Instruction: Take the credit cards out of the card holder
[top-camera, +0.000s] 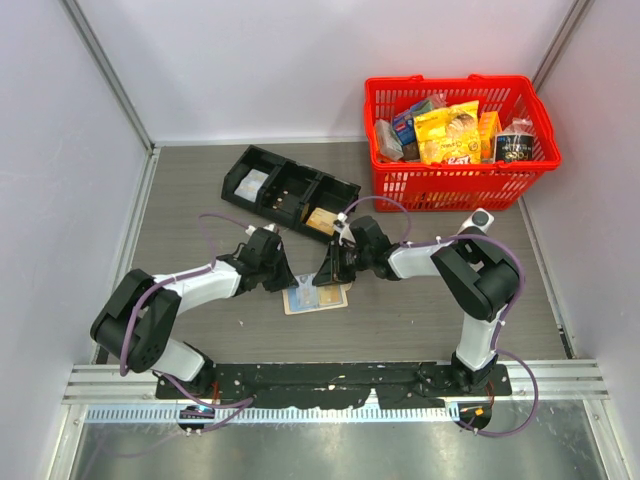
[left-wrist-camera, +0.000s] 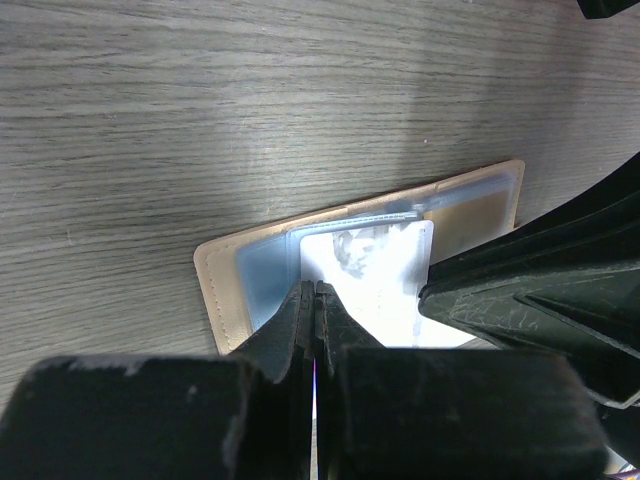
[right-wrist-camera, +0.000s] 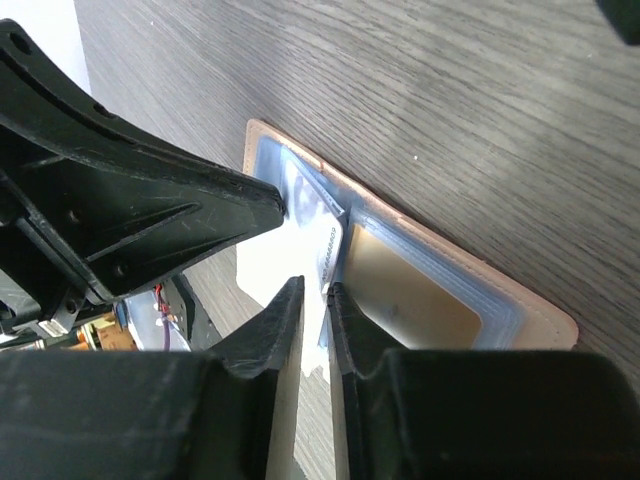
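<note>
The flat tan and blue card holder lies on the wood table between both grippers. In the left wrist view a white card sits in its clear blue sleeve, with the tan pocket beside it. My left gripper is shut at the holder's left part, over the white card. My right gripper is at the white card's edge, its fingertips a little apart; whether the edge is between them is unclear. In the right wrist view the card stands out slightly from the holder beside the tan pocket.
A black compartment tray with packets lies behind the grippers. A red basket of snacks stands at the back right, and a small white object lies below it. The front and side table areas are clear.
</note>
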